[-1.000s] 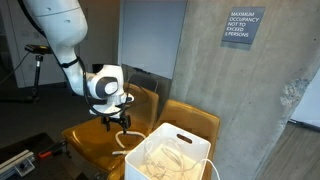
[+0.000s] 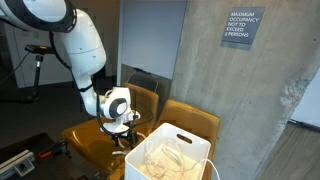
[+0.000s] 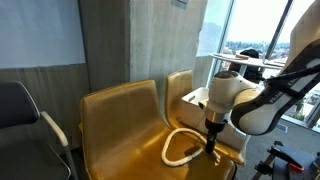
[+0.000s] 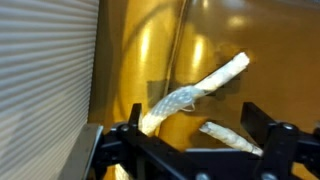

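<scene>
A white rope [image 3: 172, 142] lies in a curve on the brown seat of a chair [image 3: 140, 162]. In the wrist view the rope [image 4: 212, 82] runs diagonally between and ahead of my fingers, and a second stretch ends nearer the right finger [image 4: 262, 128]. My gripper is open above the seat, with no rope gripped. From the side, the gripper [image 3: 212, 146] hangs low over the rope's right part. In the first exterior view the arm partly covers the rope.
Close beside the seat stands a white bin [image 2: 150, 165] with pale rope-like strands inside; its ribbed wall [image 4: 45, 75] fills the wrist view's left side. Another brown chair [image 2: 192, 117] stands behind the bin. The left part of the seat is clear.
The arm has come down and a little to the right, bringing the gripper closer to the rope. The rope and bin look unmoved.
</scene>
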